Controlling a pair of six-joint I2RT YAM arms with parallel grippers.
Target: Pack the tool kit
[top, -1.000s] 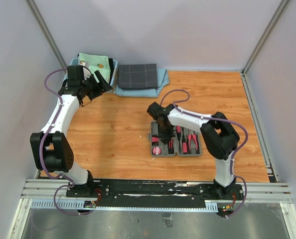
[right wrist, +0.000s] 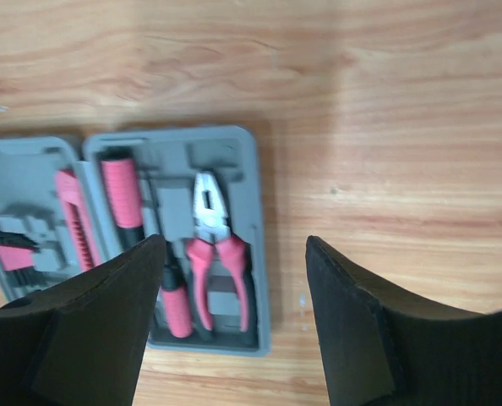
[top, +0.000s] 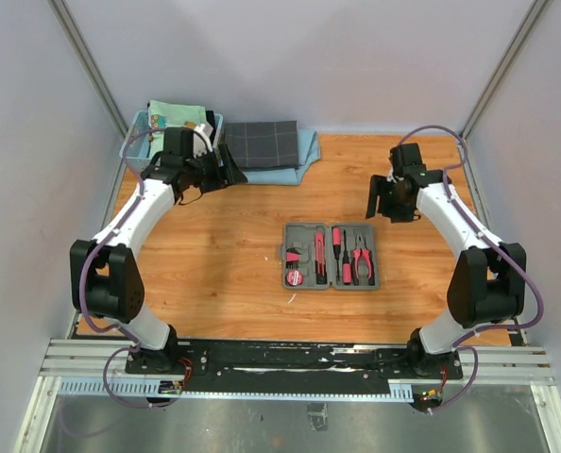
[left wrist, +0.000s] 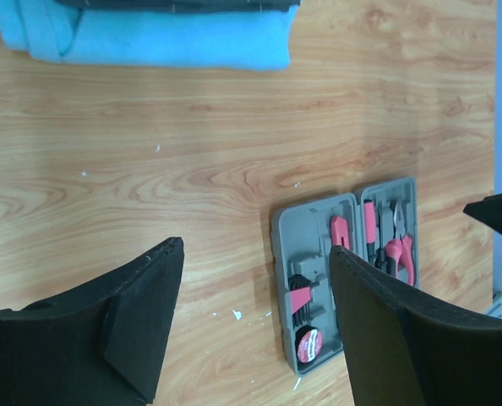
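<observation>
The grey tool case (top: pixel 331 227) lies unfolded flat on the wooden table, its two halves side by side. In its right half sit pliers (right wrist: pixel 210 222) with pink handles and two pink-handled screwdrivers (right wrist: pixel 122 190). The left half holds a pink knife (top: pixel 320 257), a black-and-pink set of keys (left wrist: pixel 300 298) and a round pink tape (left wrist: pixel 308 345). Above the table's left rear, my left gripper (top: pixel 231 170) is partly open and empty, left of the case. Beyond the case's right rear corner, my right gripper (top: pixel 373 200) also stands partly open, nothing between its fingers.
Folded blue cloth (top: pixel 285 176) and a dark checked cloth (top: pixel 262 144) lie at the back. A light-blue basket (top: pixel 135 148) with cloths stands at the back left, close to the left arm. The front-left table is clear.
My right gripper has left the case's left half, rising and swinging to the right rear. The left gripper has shifted right. The case has moved slightly up in the view; its tools remain inside.
</observation>
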